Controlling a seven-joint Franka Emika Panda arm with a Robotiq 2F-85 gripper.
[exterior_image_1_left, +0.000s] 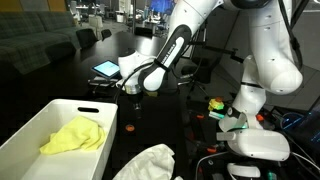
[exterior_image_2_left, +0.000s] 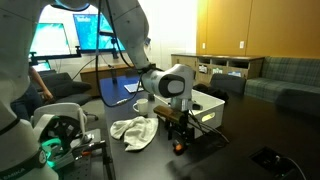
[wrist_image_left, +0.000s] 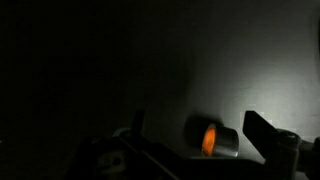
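My gripper (exterior_image_1_left: 131, 104) points down over the dark table (exterior_image_1_left: 165, 122), its fingers spread and nothing held. Below it, a small orange-faced object (exterior_image_1_left: 130, 127) lies on the table. In the second exterior view, that orange object (exterior_image_2_left: 179, 149) sits just under the gripper (exterior_image_2_left: 180, 138). The wrist view is very dark; there the object's orange face (wrist_image_left: 209, 140) and a greyish side show low in the picture, between the two dark fingers. Whether either finger touches it is hard to tell.
A white box (exterior_image_1_left: 96, 107) with a yellow cloth (exterior_image_1_left: 74, 134) inside stands at left in the first exterior view. A crumpled white cloth (exterior_image_1_left: 147, 163) lies near the front. A white mug (exterior_image_2_left: 141, 105) stands beyond the cloth in the second exterior view.
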